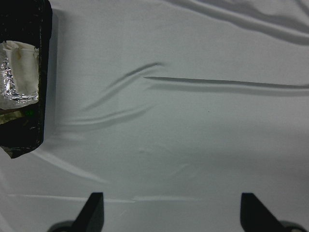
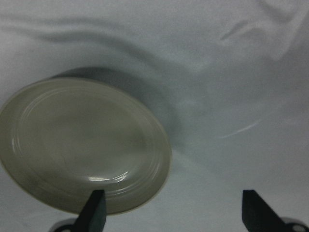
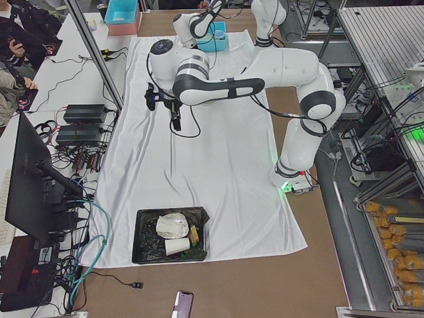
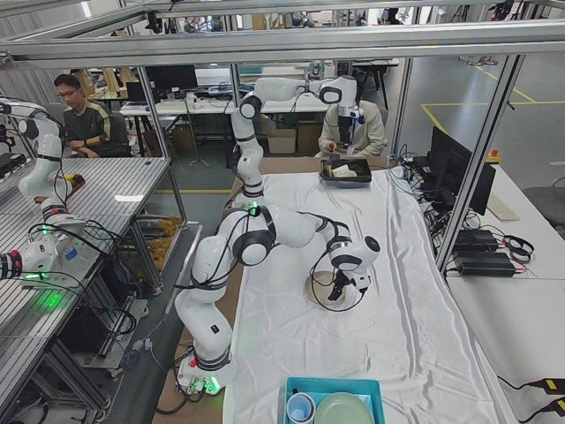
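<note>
A beige plate (image 2: 82, 140) lies on the white cloth; in the right wrist view my open right gripper is above it, its left finger overlapping the rim in view. The camera right view shows that gripper (image 4: 349, 287) at the plate (image 4: 313, 291). My left gripper is open over bare cloth, with a black lined bin (image 1: 26, 133) at the upper left of its view. That bin (image 3: 142, 232) holds crumpled white and foil waste and a white cylindrical item (image 3: 177, 245).
A blue bin (image 4: 372, 397) at the cloth's far end from the black bin holds a cup (image 4: 300, 408) and a green plate (image 4: 338, 413). Monitors and cables line one side, a metal bench the other. The cloth's middle is largely clear.
</note>
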